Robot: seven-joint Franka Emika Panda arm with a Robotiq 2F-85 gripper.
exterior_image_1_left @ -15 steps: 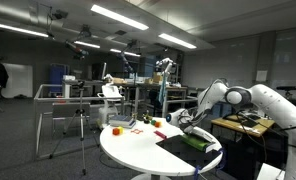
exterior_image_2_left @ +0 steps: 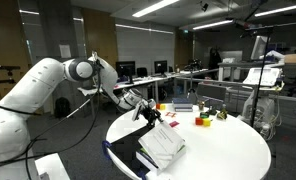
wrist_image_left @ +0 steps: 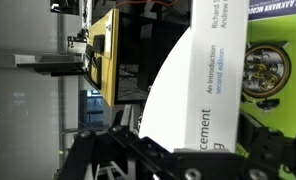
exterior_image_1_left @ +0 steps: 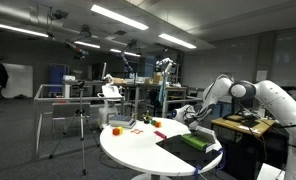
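Note:
My gripper is open, its dark fingers at the bottom of the wrist view on either side of a white book spine [wrist_image_left: 214,80]. The spine reads "An Introduction, second edition". A green cover with a gold wheel picture [wrist_image_left: 266,72] shows to its right. In exterior view 2 a white-covered book [exterior_image_2_left: 164,146] leans at a tilt above the table, with my gripper [exterior_image_2_left: 151,118] just behind its top edge. Exterior view 1 shows a green book [exterior_image_1_left: 195,141] low on the dark mat, below my gripper [exterior_image_1_left: 194,124]. Whether the fingers touch the spine I cannot tell.
The white round table [exterior_image_1_left: 138,150] is bare near its front left. Small red and yellow blocks [exterior_image_2_left: 202,121] sit toward another side. A dark mat [exterior_image_2_left: 126,158] lies under the books. A tripod [exterior_image_1_left: 83,110] stands off the table.
The arm and gripper have shifted slightly to the right in exterior view 1. The green book and the table blocks look unmoved.

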